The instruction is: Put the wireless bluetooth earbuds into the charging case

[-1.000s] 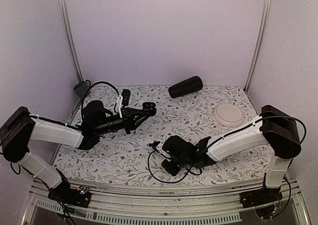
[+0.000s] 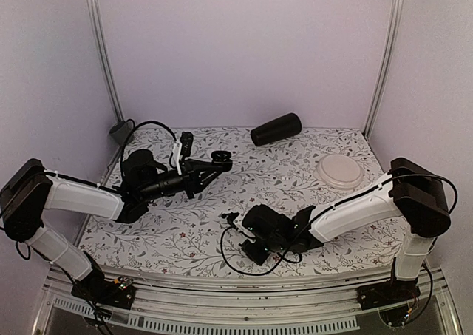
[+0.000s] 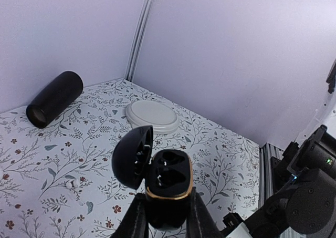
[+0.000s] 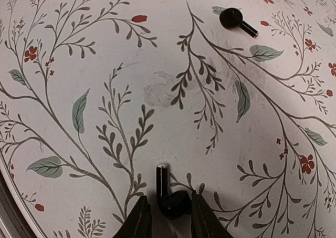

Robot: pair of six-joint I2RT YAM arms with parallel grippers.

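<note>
The open black charging case (image 3: 170,169), with a gold band below its empty-looking slots and its rounded lid tipped left, is held above the table. My left gripper is shut on its lower part. In the right wrist view, one black earbud (image 4: 175,203) lies on the table, its stem pointing away from the gripper. My right gripper stands part open around this earbud's rounded head, the right fingertip very close to it. A second earbud (image 4: 231,18) rests farther off at the upper right. The right fingertips are hard to make out from above.
A black cylinder (image 2: 276,129) lies at the back of the table, and a round white lid-like object (image 2: 340,171) sits at the back right. Flower-patterned table surface (image 2: 273,183) is clear between the two arms. Walls enclose the sides and back.
The right arm has shifted very slightly at the wrist and elbow. The left arm and the case have not visibly moved.
</note>
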